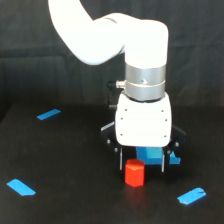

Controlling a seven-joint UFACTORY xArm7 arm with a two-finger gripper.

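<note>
A small red block (135, 174) stands on the dark table near the front middle of the camera view. My white gripper (142, 164) hangs just over it, its two thin fingers (121, 158) spread apart, so it is open. The block shows below the hand, closer to the left finger than to the right one. Whether either finger touches the block I cannot tell. Behind the fingers are blue pieces (151, 156), partly covered by the hand.
Flat blue strips lie on the table: one at the far left (48, 114), one at the near left (20, 187) and one at the near right (191, 196). The left half of the dark table (65, 155) is mostly clear.
</note>
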